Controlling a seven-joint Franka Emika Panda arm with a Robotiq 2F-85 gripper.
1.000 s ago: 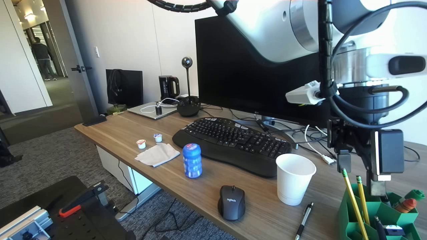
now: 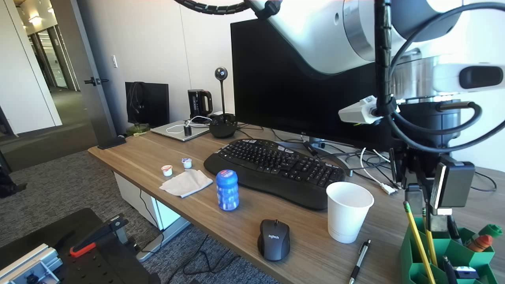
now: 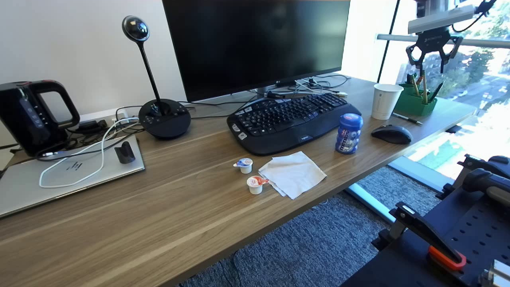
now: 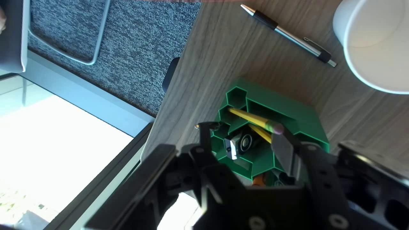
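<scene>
Over the green pen holder (image 2: 406, 258) hangs my gripper (image 2: 427, 208), its fingers partly open. In the wrist view, a gap separates the left finger (image 4: 205, 140) from the right finger (image 4: 285, 149). A yellow pencil (image 4: 251, 118) leans out of the holder, its pink eraser end overlapping the right finger's edge; contact is unclear. The second yellow pencil (image 4: 260, 133) is partly covered by that finger. No object is clearly clamped. In exterior view 2, the gripper (image 3: 431, 71) stands above the holder (image 3: 414, 105) at the desk's far end.
A white paper cup (image 2: 349, 213) and a pen (image 2: 360, 261) lie close to the holder. Farther along are a mouse (image 2: 274, 240), a blue gum bottle (image 2: 227, 190), a keyboard (image 2: 279, 168), a cloth (image 3: 293, 174) and two small creamer cups. The monitor (image 3: 258, 48) rises behind.
My gripper's fingers have drawn nearer to each other, and the gripper looks slightly turned. The pencils and holder look unmoved. A person in the far hallway is gone from view.
</scene>
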